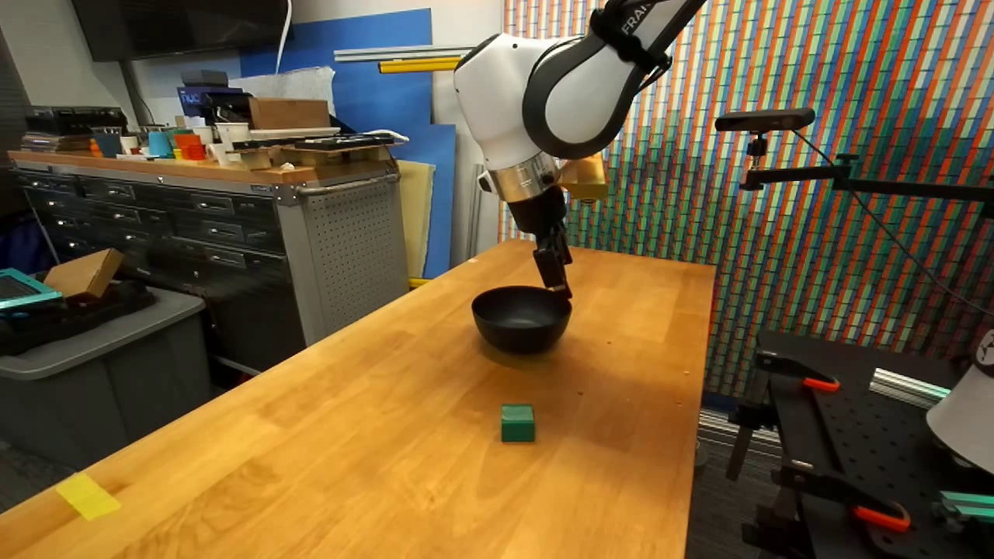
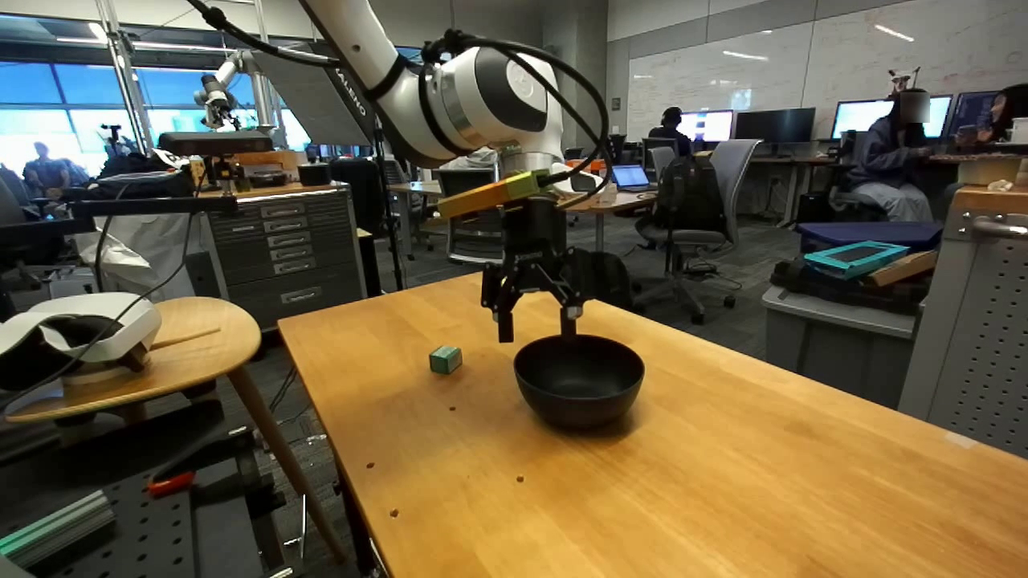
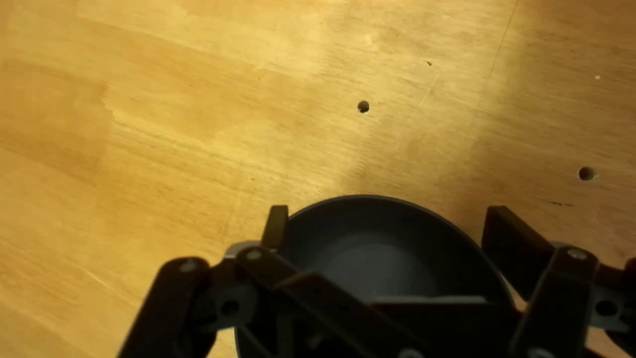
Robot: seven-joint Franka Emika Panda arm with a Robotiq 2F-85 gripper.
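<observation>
A black bowl [image 1: 522, 321] stands upright on the wooden table, and nothing shows inside the part of it in view. My gripper [image 2: 536, 332] is open, pointing down, with its fingers spread apart and nothing between them. In exterior view 2 one finger [image 2: 569, 323] appears over the bowl's far rim, the other beyond its left side. From the wrist, the bowl [image 3: 381, 250] lies below and between the fingers, its near part hidden by the gripper. A small green block [image 1: 518, 424] rests on the table apart from the bowl; the wrist view does not show it.
The wooden table [image 2: 732, 462] is otherwise mostly bare, with a few small holes. A strip of yellow tape [image 1: 88, 495] marks its left edge in exterior view 1. A camera on a black arm [image 1: 764, 121] stands beyond the table's right side.
</observation>
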